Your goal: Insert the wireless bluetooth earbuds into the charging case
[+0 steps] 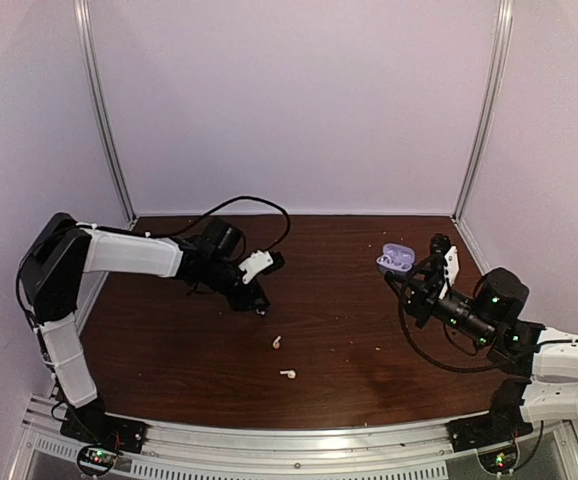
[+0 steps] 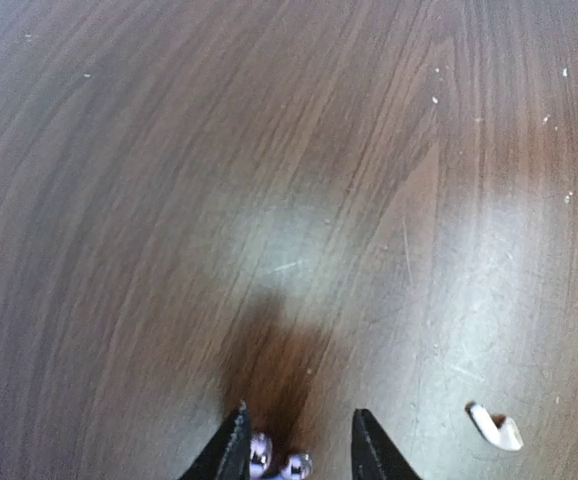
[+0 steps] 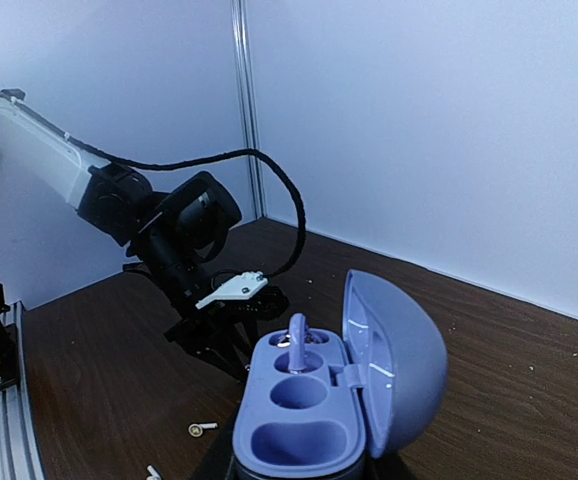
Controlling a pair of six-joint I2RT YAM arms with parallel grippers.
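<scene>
The purple charging case (image 3: 279, 408), lid (image 3: 401, 360) raised, is gripped by my right gripper (image 1: 389, 283) above the right side of the table. In the right wrist view, its two near wells look empty; a purple upright piece (image 3: 297, 343) stands in the far wells, but I cannot tell whether it is an earbud. My left gripper is open, low over the left-middle table. Close by its left finger, shiny purple earbud parts (image 2: 260, 455) show at the bottom of the left wrist view, partly cut off. Whether they touch the finger is unclear.
Two pale earbuds lie on the table in front of the left gripper: one (image 1: 277, 342) nearer it, another (image 1: 288, 374) closer to the front edge. Small specks dot the wood. The middle of the brown table (image 1: 339, 300) is free.
</scene>
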